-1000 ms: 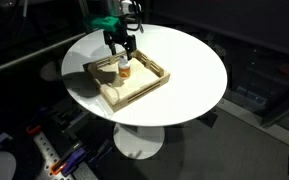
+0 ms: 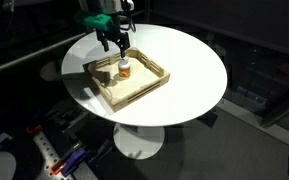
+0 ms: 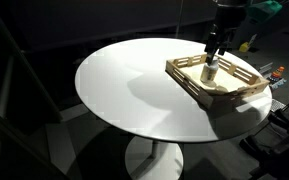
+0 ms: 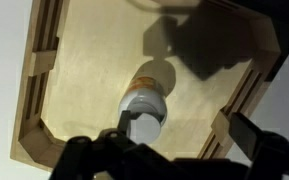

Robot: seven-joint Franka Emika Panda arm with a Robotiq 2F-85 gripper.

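Note:
An orange-labelled bottle with a white cap (image 2: 124, 68) stands upright inside a shallow wooden tray (image 2: 144, 92). Just above it hangs my gripper (image 2: 115, 49), its fingers spread wide and nothing between them. In the wrist view, the bottle's white cap (image 4: 144, 127) shows close to the left finger (image 4: 106, 150), while the right finger (image 4: 246, 135) is well away from it. Exterior view 2 also has the gripper (image 3: 216, 50) over the bottle (image 3: 209, 73); whether a finger touches the cap cannot be told.
Slatted low walls enclose the tray (image 3: 224, 101), which lies near the arm's side of a round white table (image 2: 199, 75). Apart from the bottle, the tray looks empty. Much of the tabletop (image 3: 124, 80) is bare.
Over the last second my gripper has shifted left in exterior view 1 and come slightly higher. Bottle and tray have stayed in place.

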